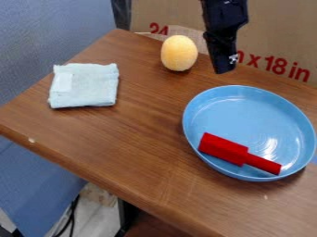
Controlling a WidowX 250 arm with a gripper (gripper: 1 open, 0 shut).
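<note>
My black gripper (224,57) hangs at the top of the view, above the back of the wooden table, right of a yellow oval object (179,54); whether its fingers are open or shut is hard to make out. A blue plate (247,120) at the right holds a red rolling-pin-like object (225,149) on its near part. A folded pale cloth (83,85) lies at the left.
Bare wood (136,157) fills the middle and front of the table. A cardboard box (279,42) stands behind. Blue padding runs along the left edge.
</note>
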